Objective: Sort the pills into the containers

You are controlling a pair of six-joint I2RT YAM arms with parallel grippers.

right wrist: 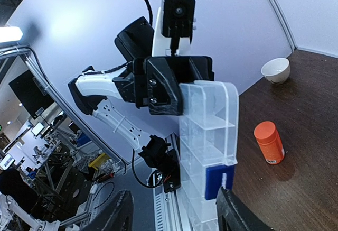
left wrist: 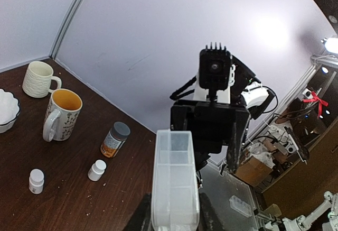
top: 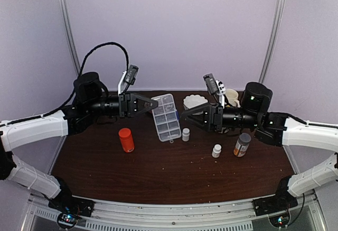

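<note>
A clear pill box with several compartments is held up off the table, its left edge in my left gripper, which is shut on it. In the left wrist view the box appears edge-on. A blue latch on its edge faces my right gripper. That gripper stands open just right of the box, with a gap showing between them from above. Two small white pill bottles, a grey-lidded bottle and an orange bottle stand upright on the table. No loose pills can be made out clearly.
A scalloped white bowl lies at the back, beside a white mug and a patterned mug. Another white bowl shows in the right wrist view. The table's front is clear.
</note>
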